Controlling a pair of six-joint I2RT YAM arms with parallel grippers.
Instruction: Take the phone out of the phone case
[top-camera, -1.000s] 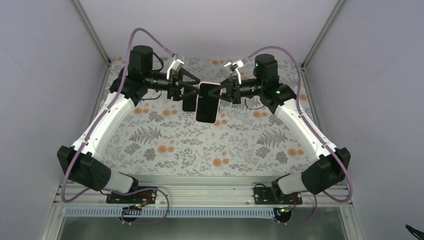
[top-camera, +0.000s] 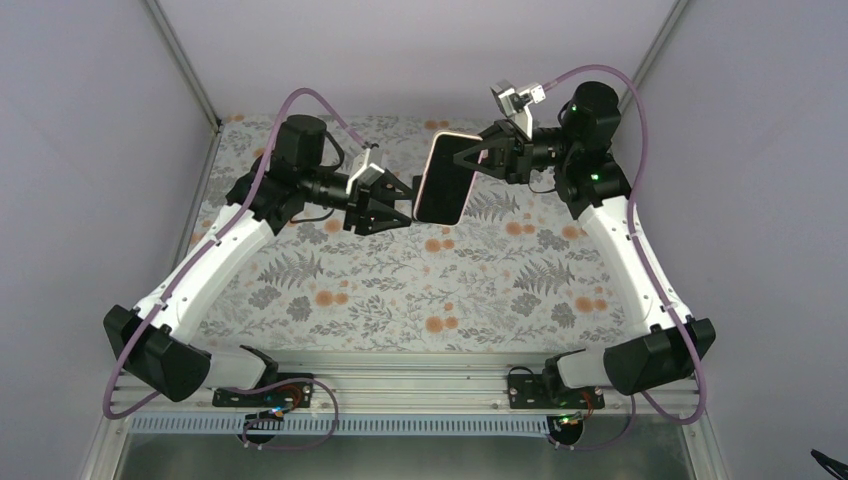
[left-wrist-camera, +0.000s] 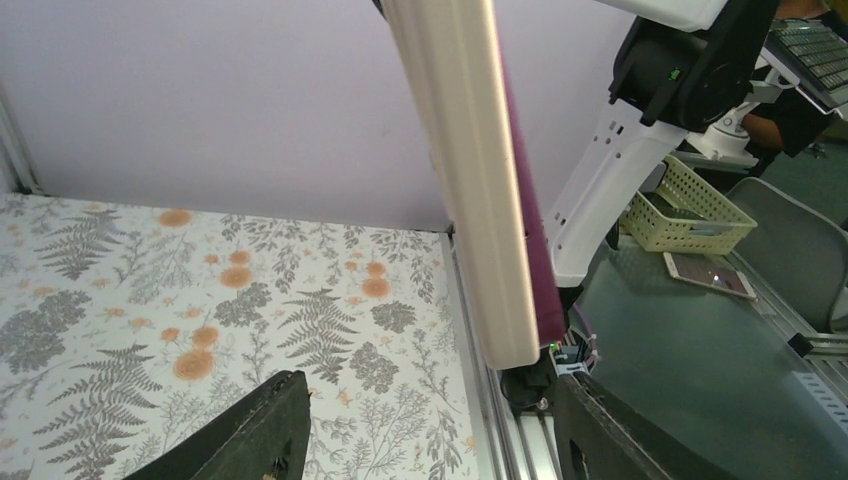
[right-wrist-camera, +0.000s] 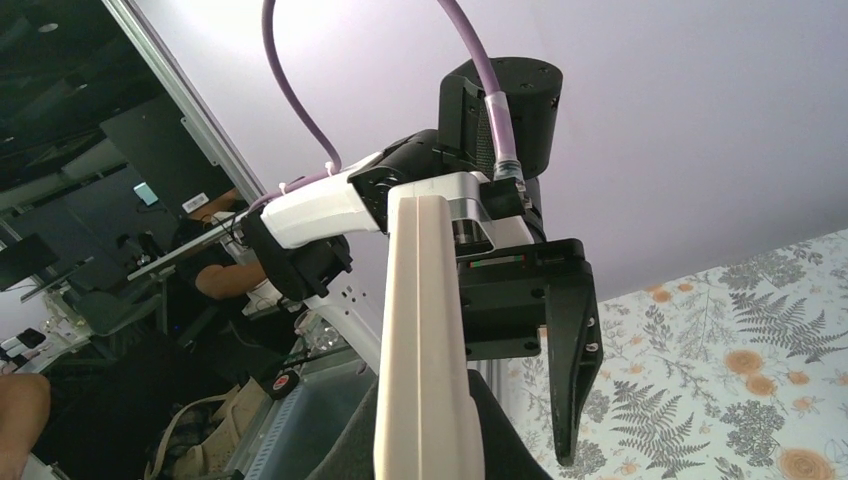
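A phone with a black screen sits in its pale pink-cream case, raised above the table and tilted. My right gripper is shut on its upper right edge. In the right wrist view the case appears edge-on, between that gripper's dark fingers. My left gripper is just left of the case, open, with nothing between its fingers. The left wrist view shows the case's cream edge and purplish back, above and beyond the fingertips. Its top is cut off there.
Something black lies behind the phone's left edge, mostly hidden. The flower-patterned table is clear toward the front. Pale walls stand round it.
The right gripper has carried the cased phone right and toward the back. The left gripper moved toward the front and slightly right, close to the case.
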